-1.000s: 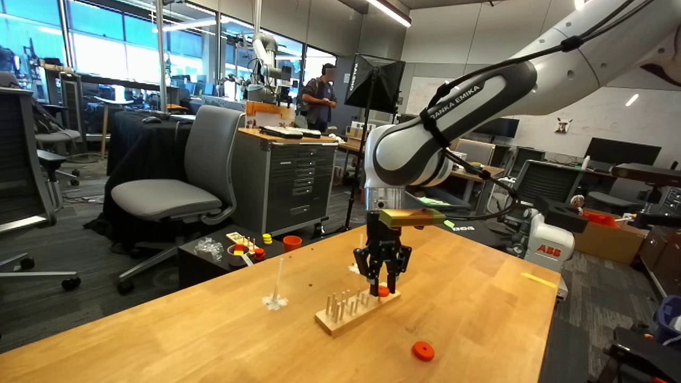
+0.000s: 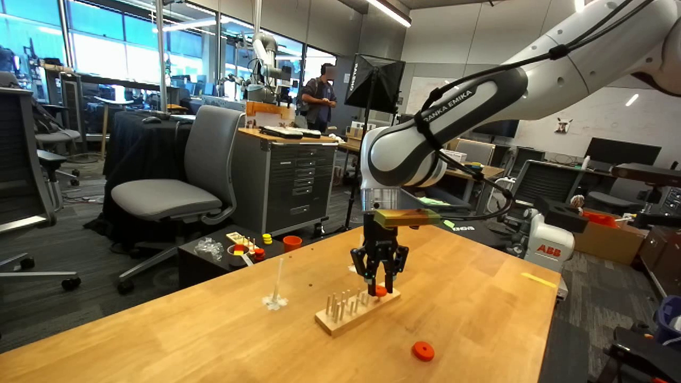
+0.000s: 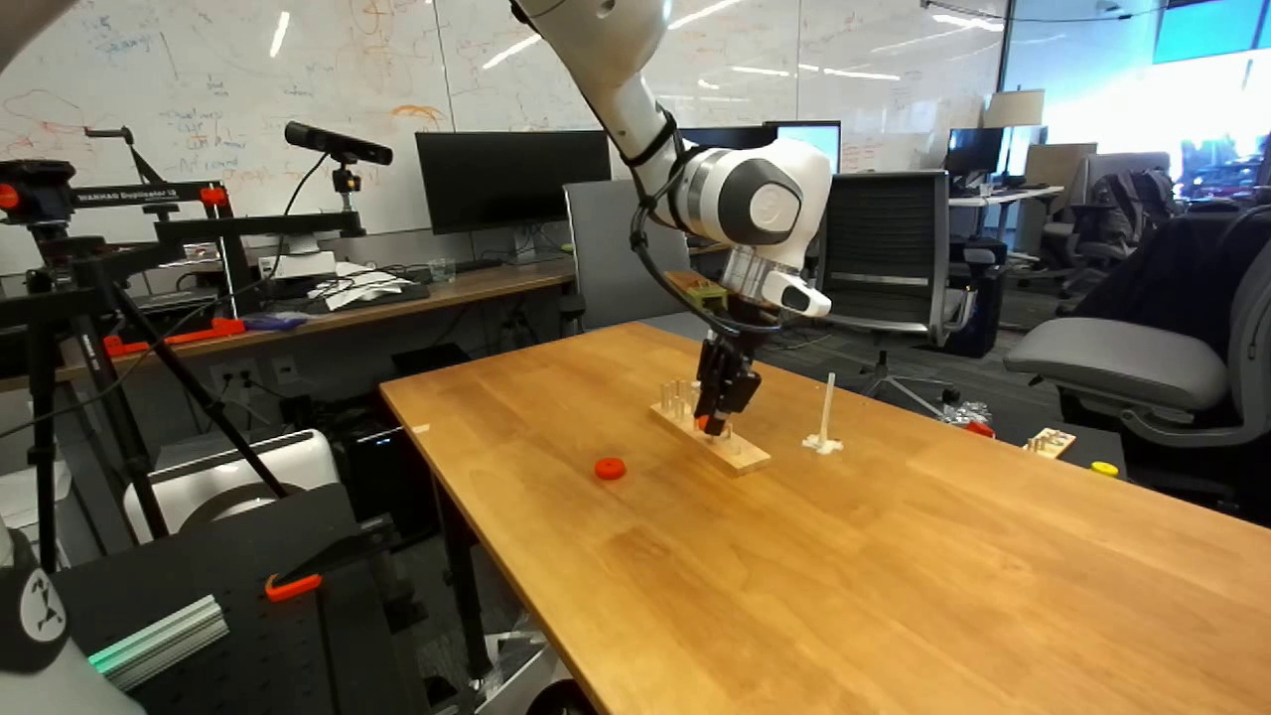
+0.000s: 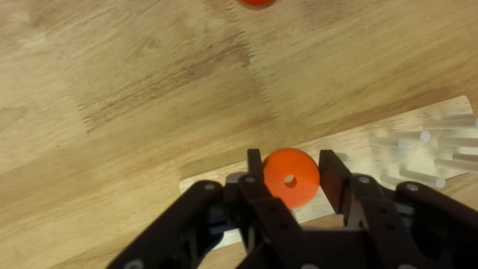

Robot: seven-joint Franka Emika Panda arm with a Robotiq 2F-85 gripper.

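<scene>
An orange-red ring (image 4: 292,178) with a small centre hole is pinched between the two black fingers of my gripper, which is shut on it. Below the ring lies a pale wooden pegboard (image 2: 345,325). Several thin pegs (image 4: 421,136) rise from the board's right part in the wrist view. Only a pale spot shows through the ring's hole, and I cannot tell whether a peg is under it. In exterior view 2 the gripper (image 3: 712,427) stands over the board (image 3: 745,457). A second red ring (image 2: 422,350) lies flat on the table, apart from the board.
An upright white rod (image 2: 277,282) is taped to the table (image 2: 210,325) beyond the board, with another partly behind the gripper. Off the table, a black stand holds another pegboard (image 2: 241,242) and an orange cup (image 2: 292,242). Much of the tabletop is bare.
My gripper, carrying the ring, has shifted slightly left along the board in exterior view 1. The board and the loose red ring have stayed put.
</scene>
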